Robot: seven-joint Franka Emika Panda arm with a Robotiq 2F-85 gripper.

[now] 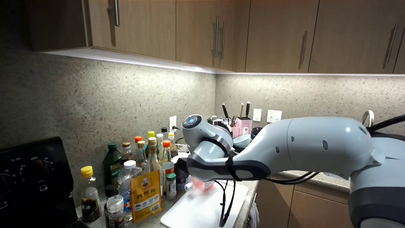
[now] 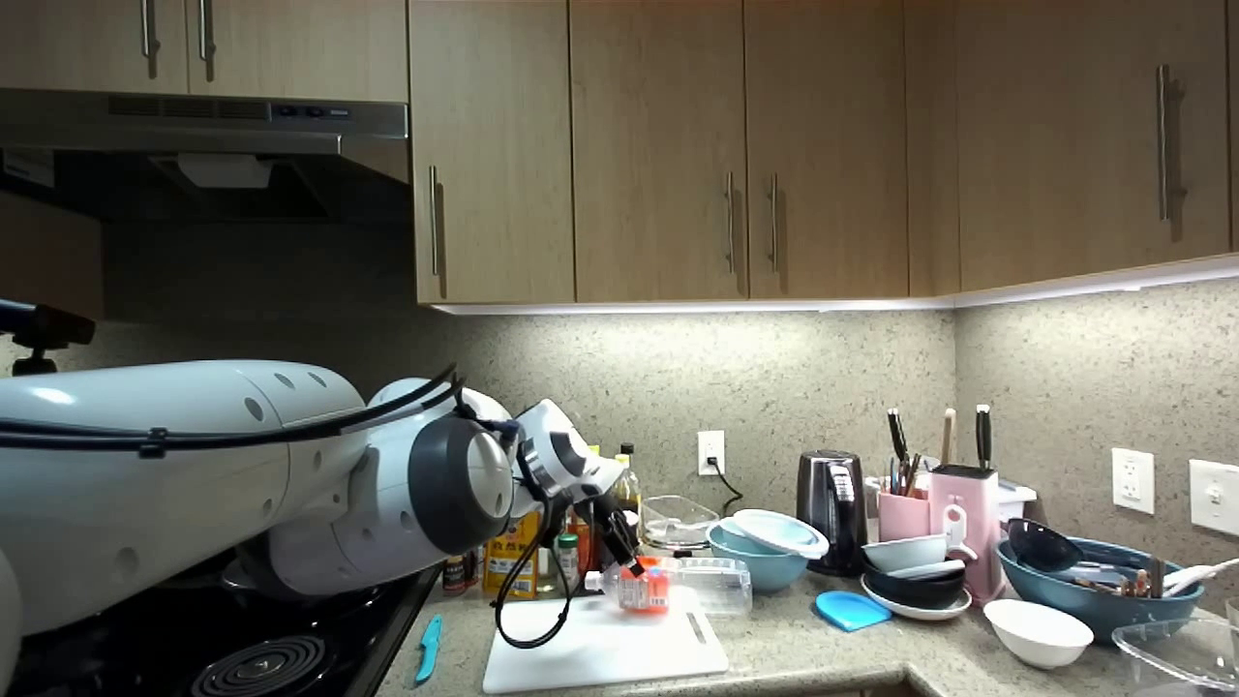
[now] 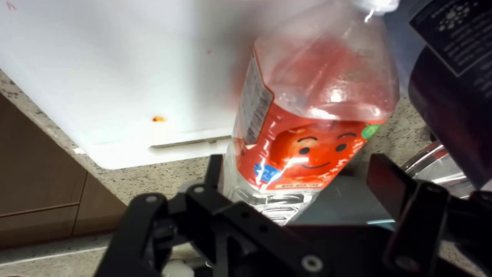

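Note:
A clear plastic bottle (image 3: 318, 110) with a red label and a smiling face lies on its side at the white cutting board's (image 2: 581, 662) back edge. Its white cap (image 2: 593, 581) points left in exterior view 2. My gripper is open, its fingers (image 3: 214, 171) to either side of the bottle's lower part in the wrist view, with a gap on the right. Whether a finger touches the bottle I cannot tell. In exterior view 2 the dark gripper (image 2: 627, 567) tilts down over the bottle; in exterior view 1 the arm mostly hides it.
Sauce bottles (image 1: 152, 155) and a yellow spice packet (image 1: 146, 195) crowd the wall side. A dark-labelled container (image 3: 454, 87) stands close to the right finger. Bowls (image 2: 755, 558) and a kettle (image 2: 830, 511) are farther right. The board's front is clear; a blue knife (image 2: 430, 649) lies left of it.

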